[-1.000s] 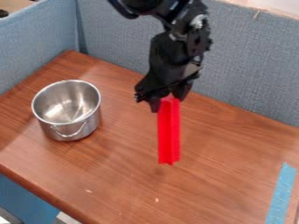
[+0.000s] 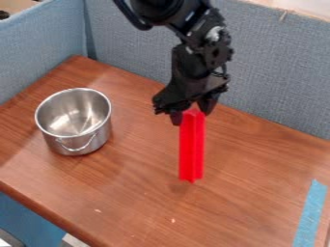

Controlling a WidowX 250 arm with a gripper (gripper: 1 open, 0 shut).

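My black gripper (image 2: 190, 108) is over the middle of the wooden table, at the top end of a long red bar (image 2: 191, 152) that points down toward the front of the view. The gripper's fingers surround that end; whether they are closed on it I cannot tell. A steel pot (image 2: 73, 121) with a handle sits to the left, apart from the bar.
Padded grey-blue walls (image 2: 271, 87) border the table at the back and left. A light blue strip (image 2: 310, 214) lies at the right edge. The wooden table (image 2: 142, 203) is clear at the front.
Over the last second the gripper and red bar shifted slightly right, with small movements of the arm. The pot has not moved.
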